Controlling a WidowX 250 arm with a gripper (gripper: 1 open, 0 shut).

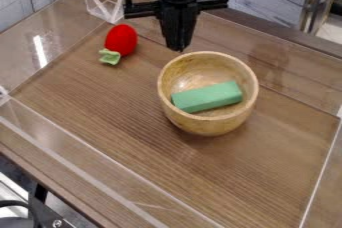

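Note:
A tan bowl (205, 117) sits right of centre with a green block (206, 98) inside. Up and left of it a red object (122, 39) lies beside a small pale green piece (110, 58). My black gripper (179, 24) hangs above and behind the bowl, shut, with nothing seen between its fingers.
The wooden table (94, 142) is largely clear in front and at left. Its back edge and right edge show at the top and right. A dark round part is at the bottom left corner.

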